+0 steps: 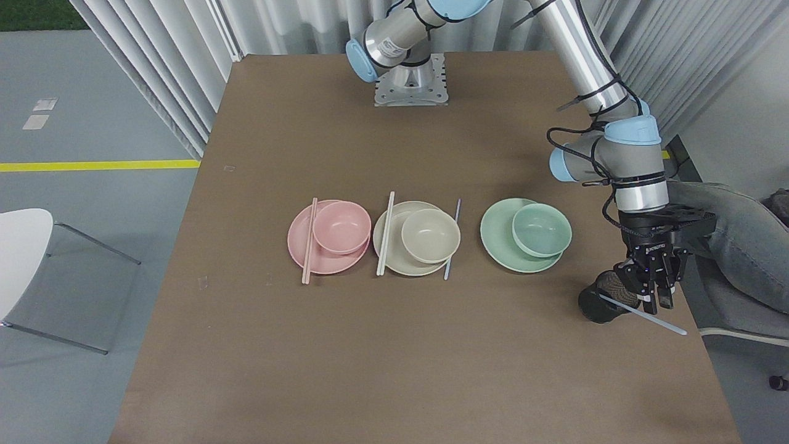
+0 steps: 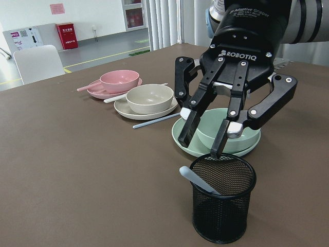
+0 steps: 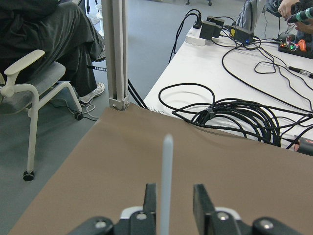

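My gripper (image 1: 654, 302) is pointed down over a black mesh cup (image 2: 221, 211) at the table's right edge; in the left view its two fingers stand apart above the rim. A pale blue stick (image 1: 666, 325) crosses the cup toward the viewer's right, and shows upright between the fingers in the wrist view. Whether the fingers touch it is unclear. A green bowl (image 1: 541, 229) on a green plate (image 1: 503, 248) is nearby.
A pink bowl (image 1: 341, 226) and a cream bowl (image 1: 430, 234) sit on matching plates, each with chopsticks; another pale blue stick (image 1: 447, 270) lies beside them. The front of the table (image 1: 407, 370) is clear.
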